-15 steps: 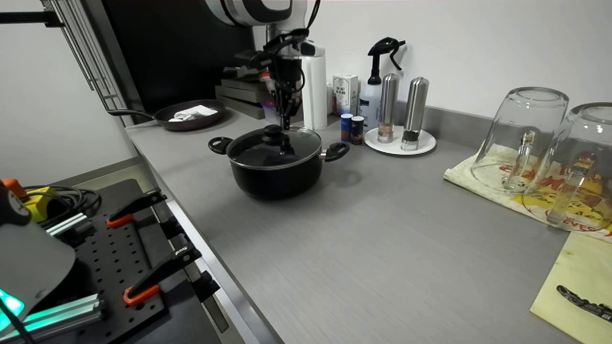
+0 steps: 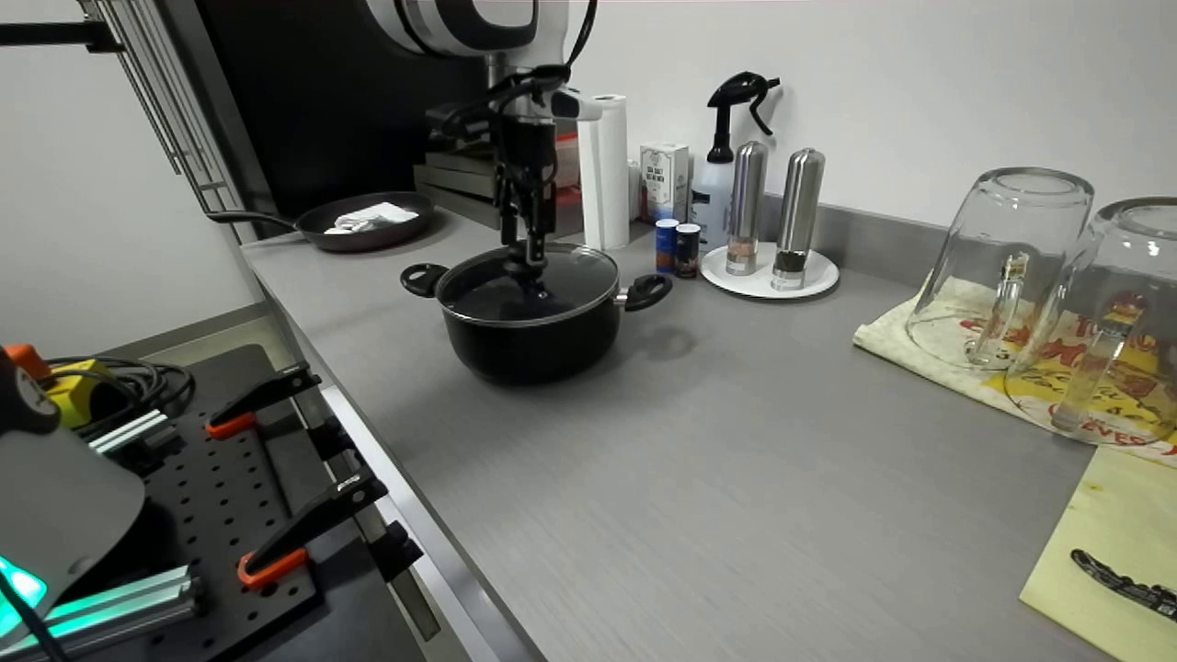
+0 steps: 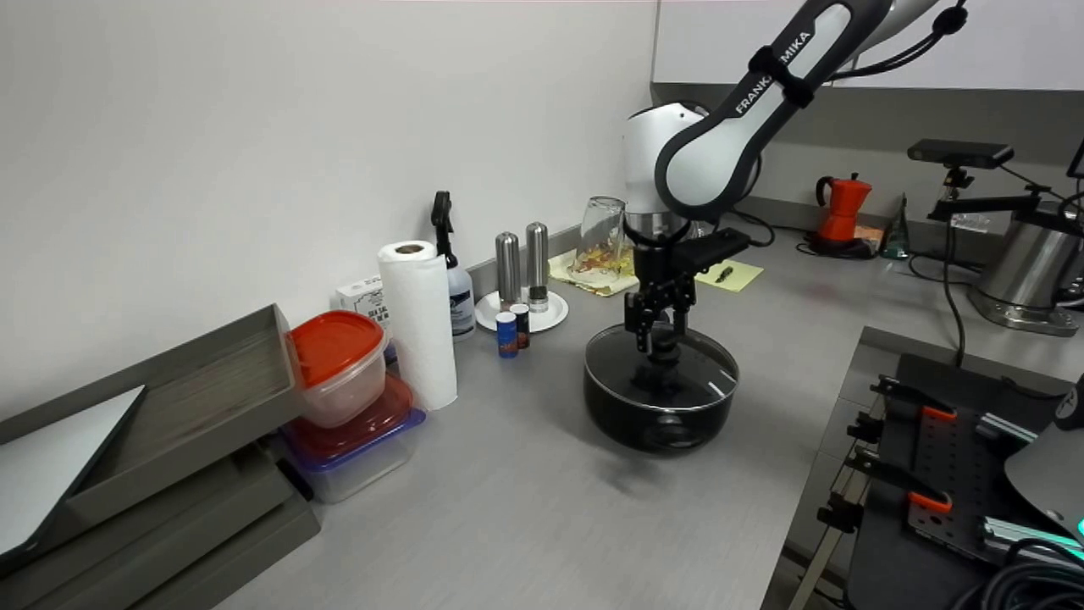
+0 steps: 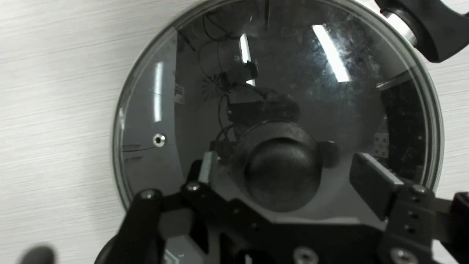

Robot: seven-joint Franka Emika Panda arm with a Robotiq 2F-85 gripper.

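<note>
A black pot (image 2: 535,351) stands on the grey counter, covered by a glass lid (image 4: 351,110) with a metal rim. The lid's round black knob (image 4: 283,176) shows in the wrist view between the two fingers of my gripper. The gripper is open, with a gap on both sides of the knob. In exterior view 2 the gripper (image 3: 658,335) points straight down over the middle of the lid (image 3: 701,374). From exterior view 1 the fingers partly hide the knob.
Behind the pot stand a paper towel roll (image 2: 603,176), two small shakers (image 2: 676,248) and a white plate (image 2: 828,274) with two grinders. A frying pan (image 2: 403,228) is at the far left; glass mugs (image 2: 999,259) stand at right. The counter (image 2: 750,485) in front is clear.
In exterior view 1 my gripper has moved left and lower, from behind the knob to over it. The pot and lid have stayed where they were.
</note>
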